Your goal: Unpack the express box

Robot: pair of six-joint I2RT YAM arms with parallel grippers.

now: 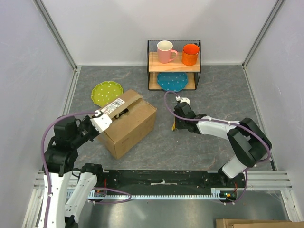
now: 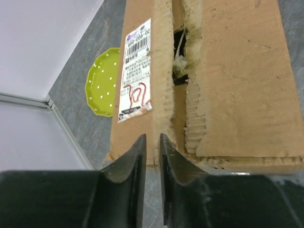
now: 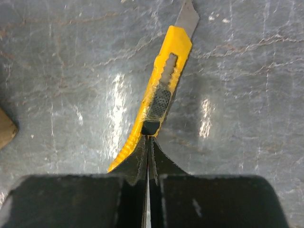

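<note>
The cardboard box [image 1: 135, 128] sits left of centre, its top seam torn apart; a dark gap and clear plastic [image 2: 180, 64] show through. My left gripper is slightly open over the near end of that seam, with no object visible between its fingers. On the grey floor right of the box lies the yellow box cutter [image 3: 159, 90], blade pointing away. My right gripper is shut with nothing between its fingers. Its tips meet at the cutter's dark slider end, and the cutter is outside them. From above, the right arm hides most of the cutter.
A green dotted plate [image 1: 107, 93] lies behind the box. At the back stands a rack [image 1: 172, 68] holding a pink mug [image 1: 164, 51], an orange mug [image 1: 190, 53] and a blue plate [image 1: 172, 81]. Bare floor [image 1: 156, 152] extends in front of the box.
</note>
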